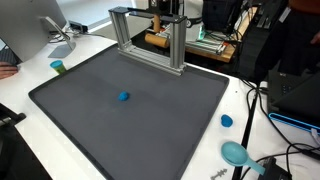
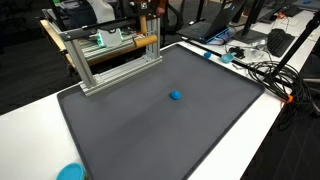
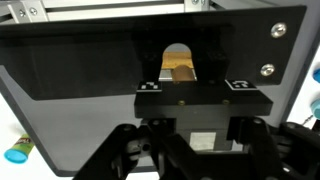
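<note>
At the top of exterior view 1, a wooden mallet-like piece (image 1: 157,41) hangs under the dark shelf of a silver-framed rack (image 1: 168,63). Exterior view 2 has this wooden piece (image 2: 147,42) by the rack's right end. Seen from the wrist, my gripper is at a black plate (image 3: 85,65) with a rounded cutout. Its fingers are shut on a wide black piece, with the brown end (image 3: 182,73) of the wooden piece beyond them. Most of the grip is hidden by the fingers, and it is unclear whether the rack bears any weight.
A blue round item (image 1: 124,96) lies on the grey mat (image 1: 150,140). Beside the mat are another blue piece (image 1: 226,121) and a teal lidded item (image 1: 238,154). A blue-topped can (image 1: 58,67) stands beyond the left edge. Most of the mat is clear.
</note>
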